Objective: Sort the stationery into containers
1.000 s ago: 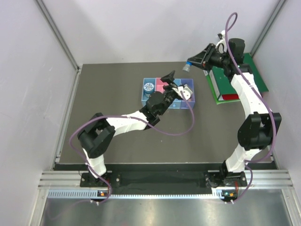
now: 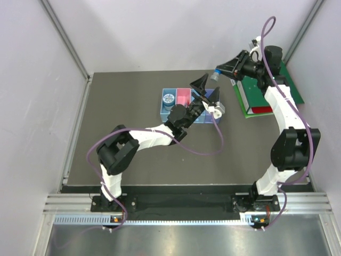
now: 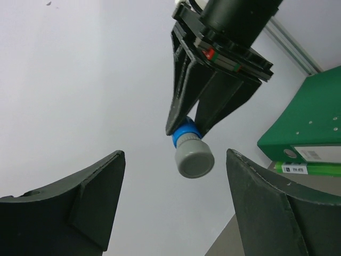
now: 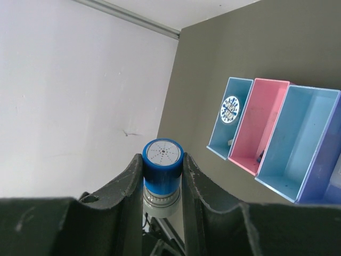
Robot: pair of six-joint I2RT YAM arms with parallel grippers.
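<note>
A small bottle with a blue cap and a clear grey end [image 3: 195, 158] is gripped by my right gripper [image 2: 218, 70], whose fingers [image 4: 123, 181] press on the blue part. The bottle hangs in the air, pointing toward my left gripper [image 2: 206, 88]. That left gripper has its fingers [image 3: 93, 197] spread on either side of the bottle's clear end, with no contact visible. Below lies the organizer, with a pink compartment [image 4: 262, 120], blue compartments [image 4: 301, 141] and a purple one [image 4: 326, 176]. A round white-topped container [image 4: 229, 109] sits in the leftmost blue compartment [image 2: 164, 114].
Green binders [image 2: 256, 96] are stacked at the back right of the table, close to my right arm. The grey table [image 2: 122, 112] is bare on the left and in front. Purple cables [image 2: 186, 149] run along both arms.
My left gripper has moved right and its fingers now stand nearer to the bottle. My right gripper has shifted slightly right, still holding it.
</note>
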